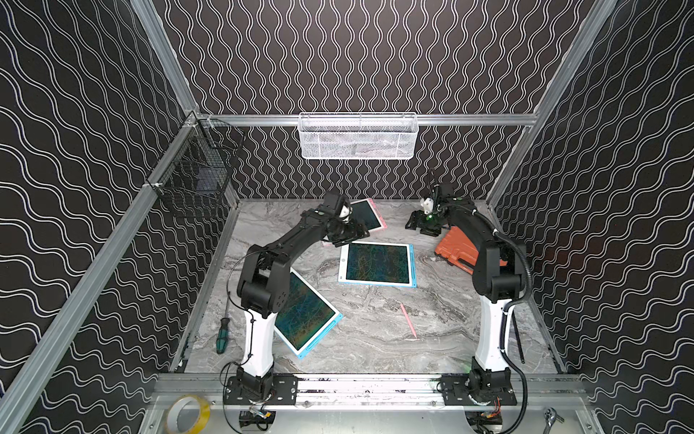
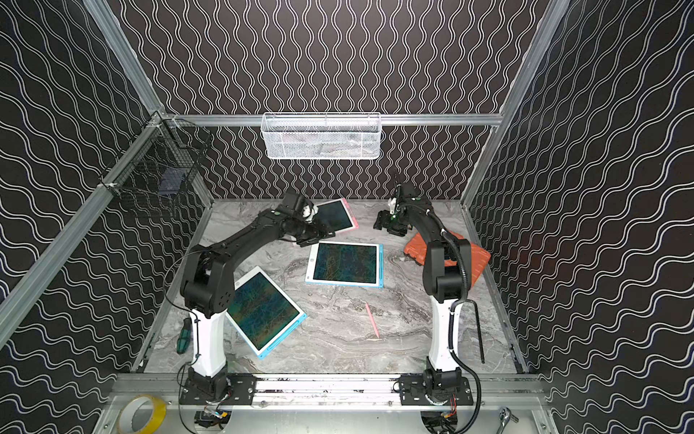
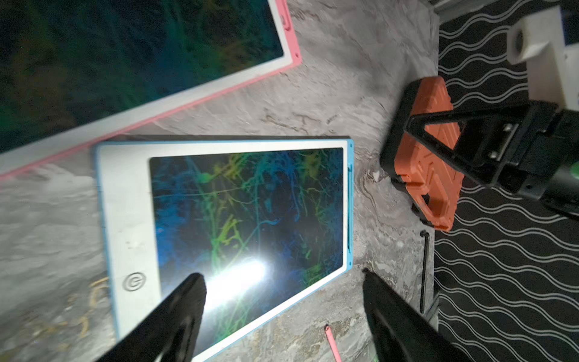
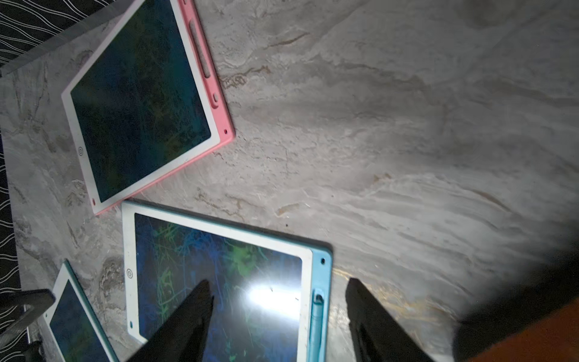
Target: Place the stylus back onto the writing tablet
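Observation:
A pink stylus (image 1: 408,320) lies on the bare table in front of the middle tablet, and its tip end shows in the left wrist view (image 3: 332,342). The pink-edged tablet (image 4: 144,102) lies at the back, its side slot empty in the right wrist view. In the middle is a blue-edged tablet (image 1: 377,264) with a blue stylus (image 4: 316,328) in its side slot. Another blue-edged tablet (image 2: 265,311) lies front left. My left gripper (image 1: 355,237) hovers between the pink and middle tablets, fingers apart and empty. Open and empty, my right gripper (image 1: 423,224) is above the table right of the pink tablet.
An orange case (image 2: 462,259) lies at the right, partly under the right arm. A green-handled screwdriver (image 1: 222,337) is at the left edge. A white wire basket (image 1: 358,137) hangs on the back wall. Table around the pink stylus is clear.

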